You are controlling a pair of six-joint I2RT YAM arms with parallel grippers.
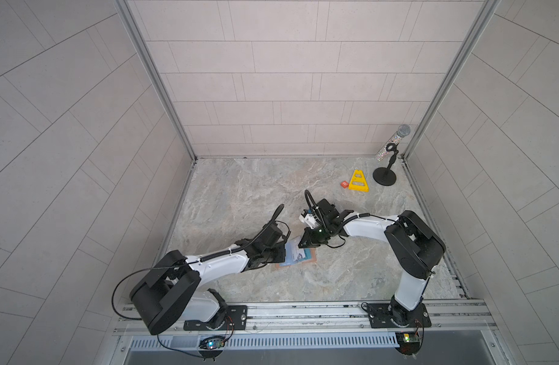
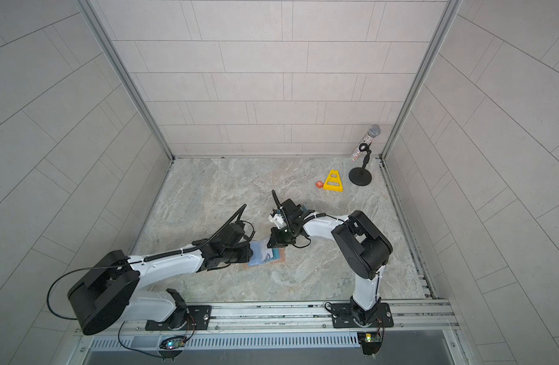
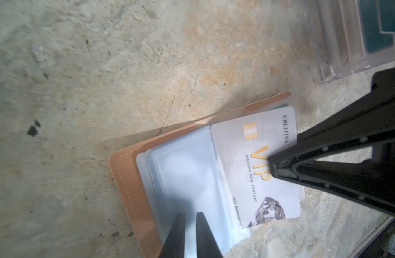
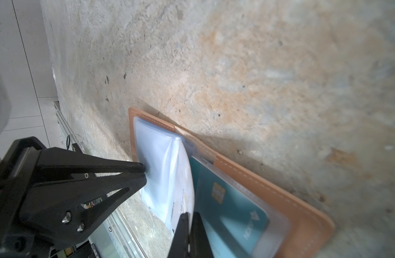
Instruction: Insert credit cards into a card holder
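The tan card holder (image 3: 130, 193) lies open on the table with pale-blue clear sleeves (image 3: 188, 167). My right gripper is shut at the edge of a white VIP card, which stands slightly raised over the holder's right side in the right wrist view. A teal card (image 4: 231, 206) lies in a sleeve beneath it. My left gripper is over the pale sleeves at the left; in the right wrist view its fingertips are close together at the sleeves. What is between them is hard to tell.
A clear box with teal contents (image 3: 343, 38) is beside the holder. At the back right stand a yellow triangle (image 1: 358, 181), a small red block (image 1: 344, 184), a black stand (image 1: 384, 176) and a glittery silver microphone. The table's back left is clear.
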